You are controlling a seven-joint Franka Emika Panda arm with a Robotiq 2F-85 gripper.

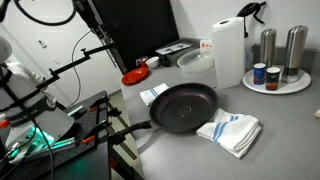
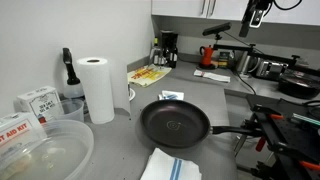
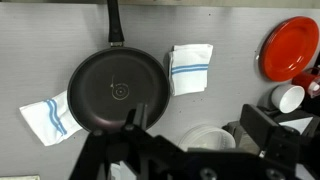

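Observation:
My gripper hangs above the counter, its two dark fingers spread apart, with nothing held between them. Below it in the wrist view, a black frying pan lies flat and empty, its handle pointing to the top edge. One folded white towel with blue stripes lies at the pan's left; another folded towel lies on its other side. Exterior view 1 shows the pan between the nearer towel and the farther towel. The arm's end is at the upper right of exterior view 2.
A paper towel roll stands behind the pan. A clear plastic bowl and spice jars are on the counter. A red plate and a white mug sit beyond the farther towel. Counter in front of the towels is clear.

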